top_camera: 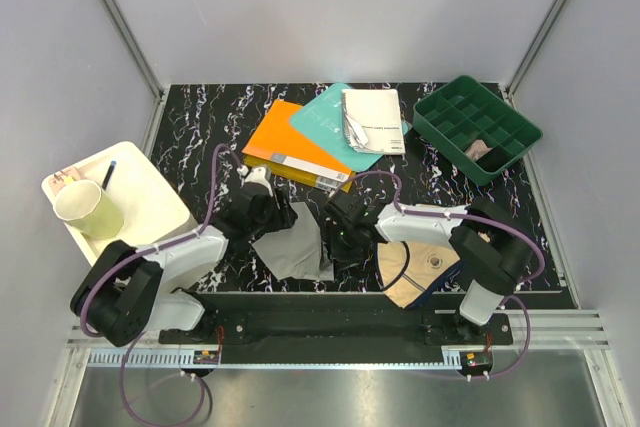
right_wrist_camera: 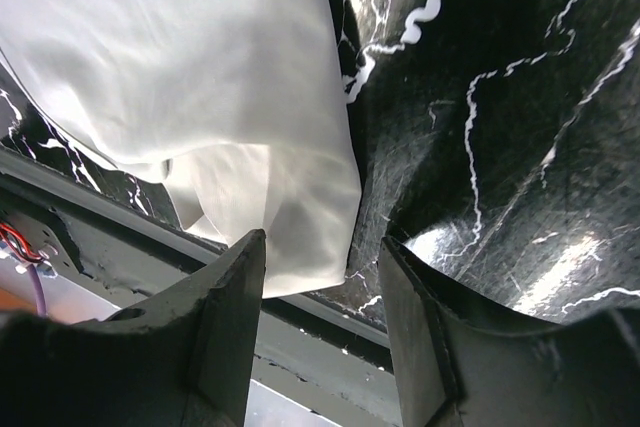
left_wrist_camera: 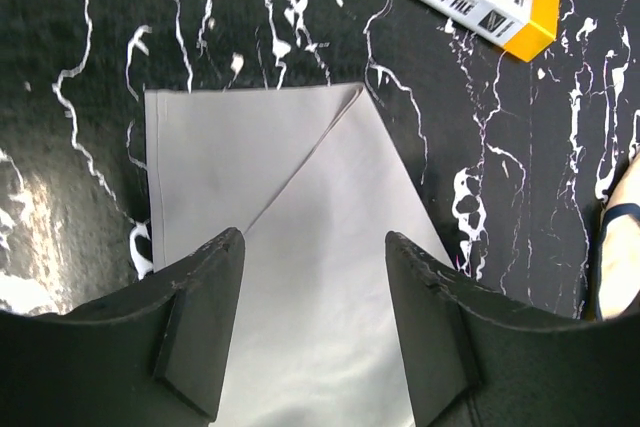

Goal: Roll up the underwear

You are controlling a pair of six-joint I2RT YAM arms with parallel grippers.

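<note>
The light grey underwear (top_camera: 295, 250) lies mostly flat on the black marbled table, between my two grippers. In the left wrist view its upper part shows a folded edge running diagonally across the grey cloth (left_wrist_camera: 310, 237). My left gripper is open above that part, with the fabric visible between and beyond its fingers. The right wrist view shows the lower end of the underwear (right_wrist_camera: 300, 212) with a fold across it and a narrow tail. Over that tail's right edge, my right gripper stands open, nothing held between its fingers.
A yellow box (top_camera: 300, 173) lies just behind the cloth. Notebooks (top_camera: 375, 119) sit at the back, a green divided tray (top_camera: 478, 127) back right. A beige cloth (top_camera: 420, 265) is under the right arm. At left stands a white bin (top_camera: 140, 197) with a cup.
</note>
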